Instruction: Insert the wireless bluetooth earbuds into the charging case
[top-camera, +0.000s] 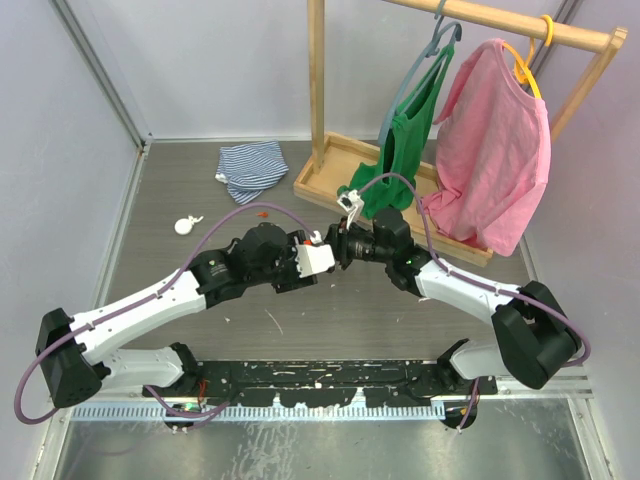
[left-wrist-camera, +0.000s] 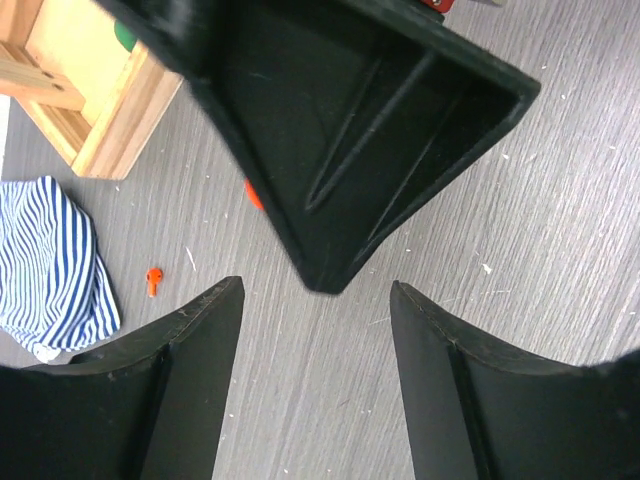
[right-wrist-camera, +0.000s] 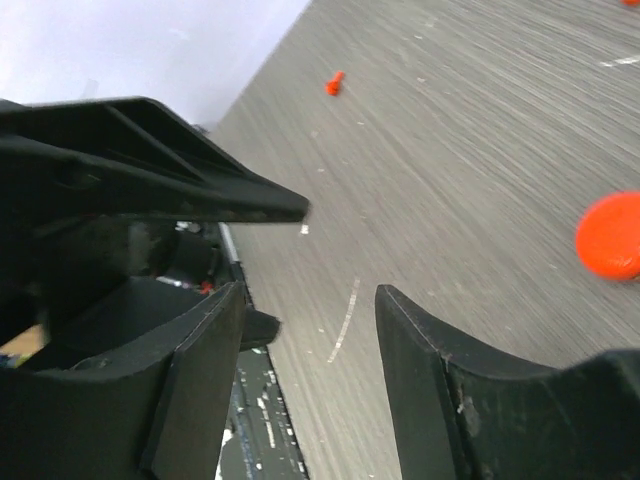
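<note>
In the top view my left gripper (top-camera: 305, 262) and right gripper (top-camera: 337, 245) meet over the middle of the table, largely hiding what is between them. In the left wrist view, the left fingers (left-wrist-camera: 170, 390) are apart with no object visible between their tips; a black gripper part fills the upper view. In the right wrist view the right fingers (right-wrist-camera: 460, 410) stand open, with a red-orange round object (right-wrist-camera: 610, 235) beyond them at right. A small orange piece lies on the table, also seen (right-wrist-camera: 334, 84) in the right wrist view. I cannot identify the earbuds or case clearly.
A striped cloth (top-camera: 250, 168), a white object (top-camera: 184, 226), and a wooden rack tray (top-camera: 320, 183) with hanging green (top-camera: 400, 150) and pink (top-camera: 490, 130) garments occupy the back. The front table is clear.
</note>
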